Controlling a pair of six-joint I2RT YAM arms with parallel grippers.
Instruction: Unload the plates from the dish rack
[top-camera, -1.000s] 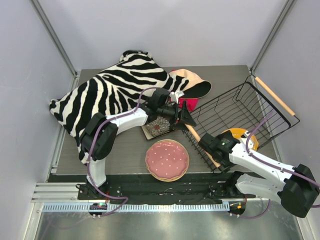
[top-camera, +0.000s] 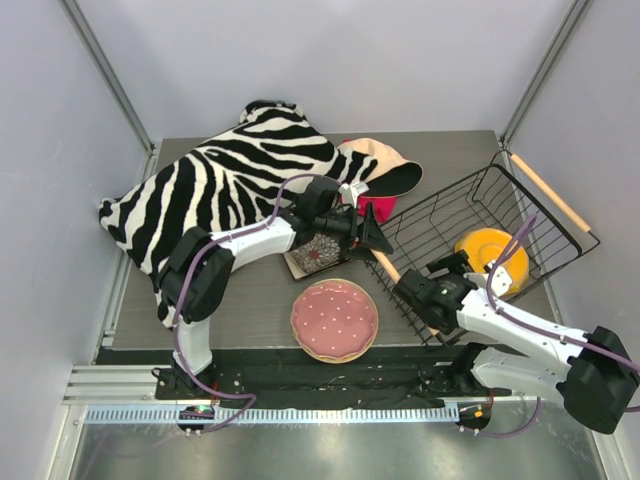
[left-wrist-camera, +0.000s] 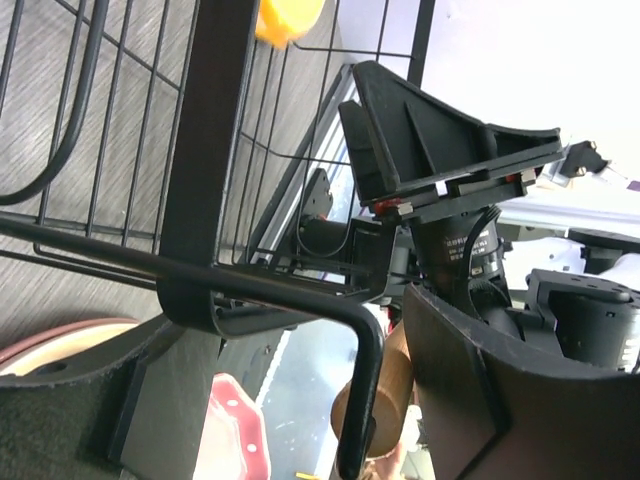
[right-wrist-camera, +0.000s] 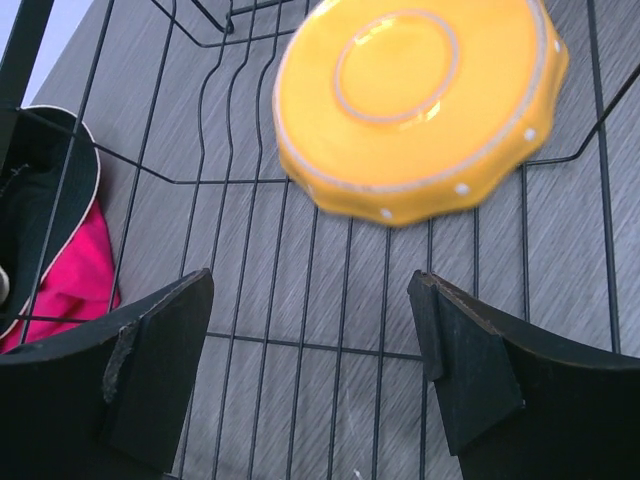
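The black wire dish rack (top-camera: 430, 230) holds a yellow plate (top-camera: 490, 247) at its right side; the right wrist view shows this plate (right-wrist-camera: 410, 90) above my right gripper, which is open and empty over the wires. My left gripper (top-camera: 365, 235) is at the rack's left corner by the wooden handle; in the left wrist view its part-open fingers (left-wrist-camera: 120, 400) stand either side of the rack's frame and handle (left-wrist-camera: 395, 400). A pink plate (top-camera: 334, 320) lies on the counter left of the rack.
A zebra-print cloth (top-camera: 215, 180) covers the upper left. A red and beige cloth (top-camera: 380, 160) lies behind the rack, and a patterned item (top-camera: 315, 250) under the left arm. The counter left of the pink plate is clear.
My right arm has risen or shifted slightly, uncovering more of the yellow plate in the top view. The left arm looks unmoved in the top view.
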